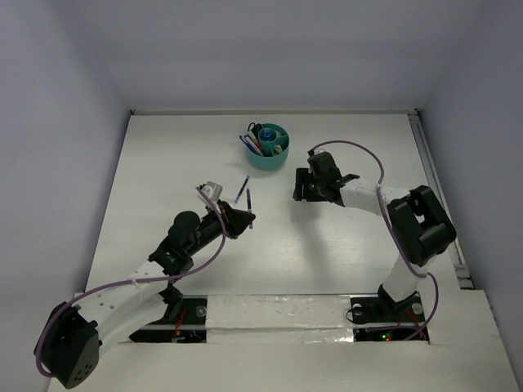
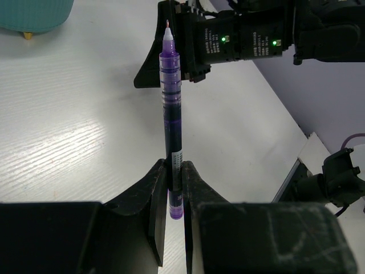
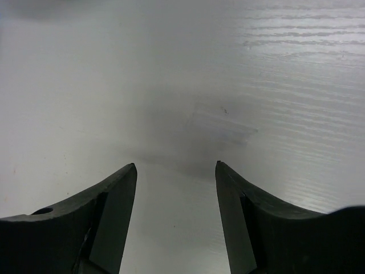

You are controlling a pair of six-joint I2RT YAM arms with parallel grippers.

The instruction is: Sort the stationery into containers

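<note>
My left gripper is shut on an upright purple pen, tip up, low in the centre-left of the top view. A blue pen lies on the table just above it. The teal container at the back centre holds several pens, scissors and other small items. My right gripper stands open right of and below the container, over a small clear object on the table in its wrist view, with nothing between its fingers.
The white table is clear on the left and in the front middle. Walls bound it at the back and both sides.
</note>
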